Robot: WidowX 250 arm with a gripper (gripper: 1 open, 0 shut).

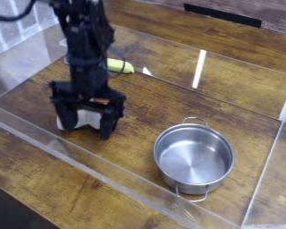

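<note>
My black gripper [88,114] is lowered at the left of the wooden surface, open, with its fingers around and over a white object [74,119], which is mostly hidden by the gripper. A steel pot [193,158] with wire handles stands at the lower right, apart from the gripper.
A pale green object [121,66] lies behind the arm at the back. Clear panels border the area at left, front and right. The wood between the gripper and the back right is clear.
</note>
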